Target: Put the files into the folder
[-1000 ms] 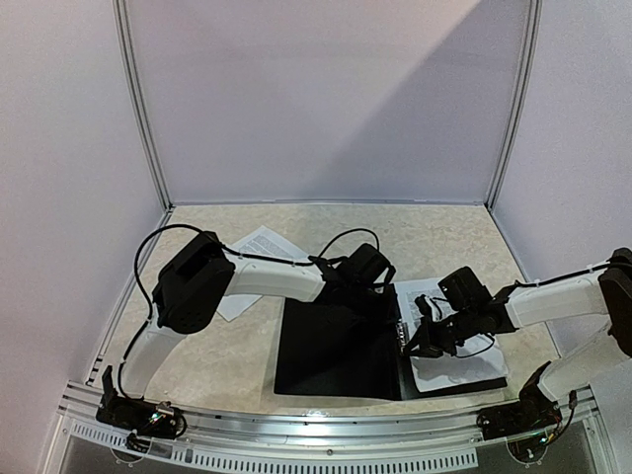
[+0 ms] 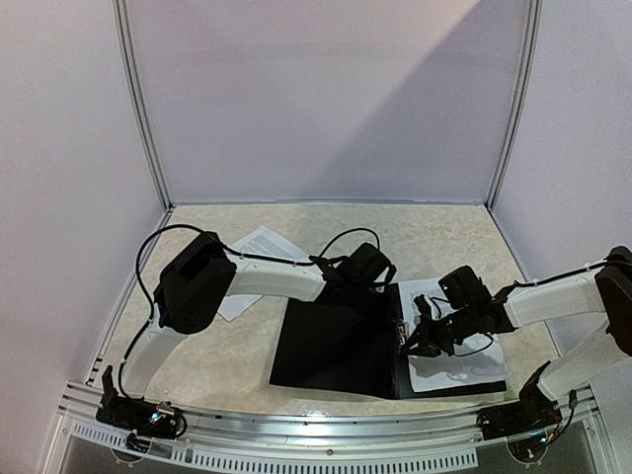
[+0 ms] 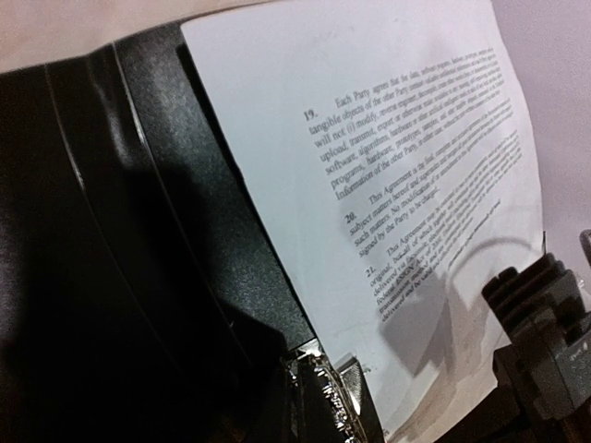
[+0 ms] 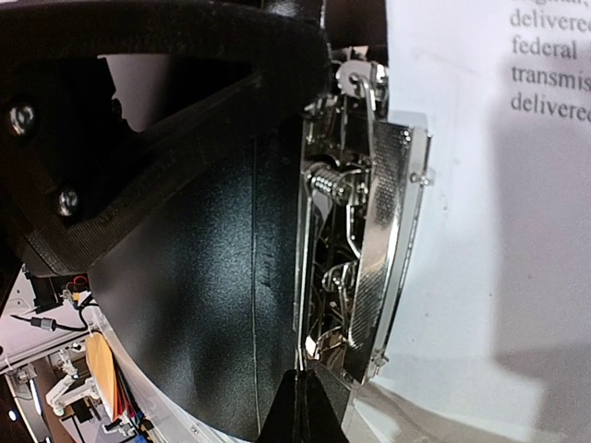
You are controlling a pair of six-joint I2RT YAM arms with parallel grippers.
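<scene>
The black folder [image 2: 331, 351] lies open at the front middle, a printed sheet [image 2: 459, 367] on its right half. Its metal clip runs along the spine at the sheet's left edge; in the left wrist view the clip [image 3: 328, 392] sits at the bottom. My left gripper [image 2: 380, 306] is over the folder's upper middle, near the clip; its fingertips are dark and hard to make out. My right gripper is shut at the clip's lower end, nothing visible between its fingers. Another paper [image 2: 252, 247] lies at the left back, partly under the left arm.
Both arms reach low across the table. The bare table [image 2: 444, 237] is clear at the back right. Pale walls stand at the back and both sides, with a metal rail along the front edge.
The folder's left half has shifted slightly toward the back and left. The arms look almost unchanged.
</scene>
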